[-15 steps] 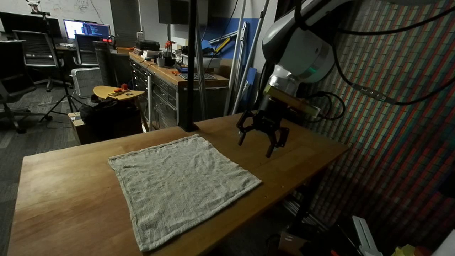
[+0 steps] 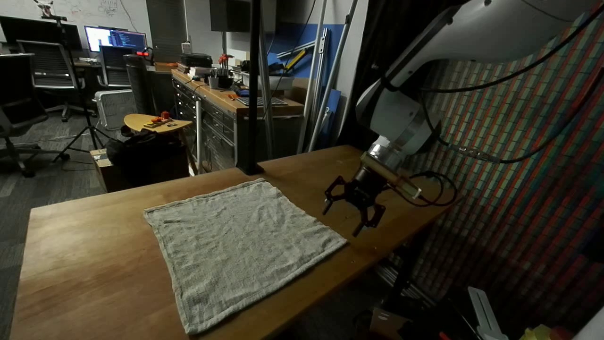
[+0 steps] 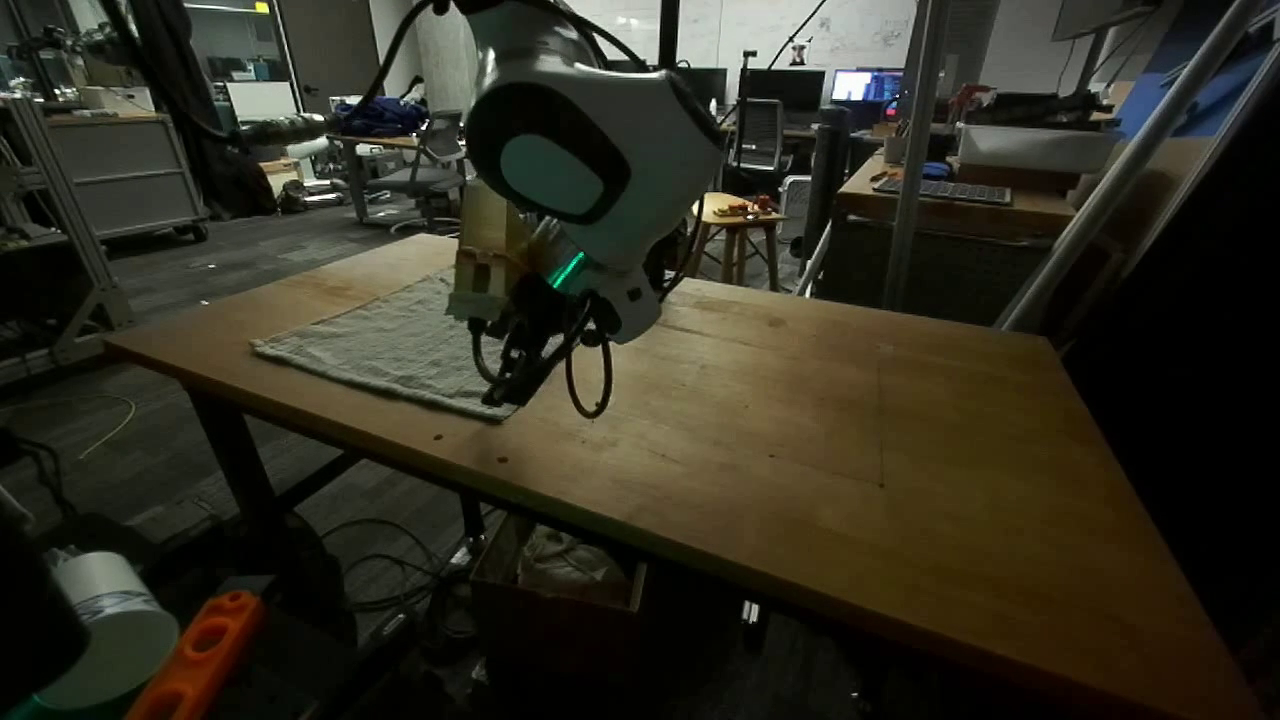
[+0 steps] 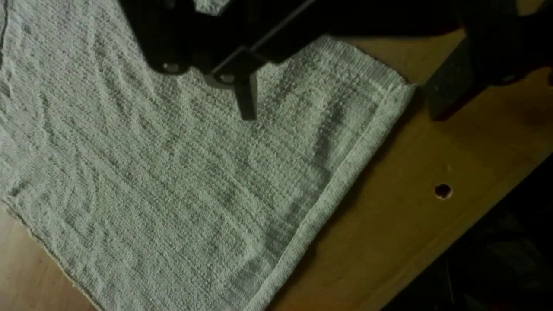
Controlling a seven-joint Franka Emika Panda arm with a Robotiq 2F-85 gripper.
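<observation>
A pale grey woven towel (image 2: 243, 243) lies spread flat on the wooden table, lightly wrinkled. My gripper (image 2: 340, 221) is open above the table by the towel's near-right corner, nothing between its fingers. From the wrist camera, one finger (image 4: 246, 101) appears over the towel (image 4: 171, 181) and the other finger (image 4: 451, 90) over bare wood, with the hemmed corner between them in that view. In exterior view 2 the arm hides part of the towel (image 3: 372, 342), and the fingertips are hard to make out there.
The table (image 3: 816, 420) has wide clear room on the side away from the towel. Its front edge runs close to the towel's corner. A black upright post (image 2: 253, 90) stands at the back edge. Small holes (image 4: 443, 191) mark the wood near the corner.
My gripper has come lower and tilted, nearer to the towel's near-right corner, and its fingers remain apart. The towel has not moved.
</observation>
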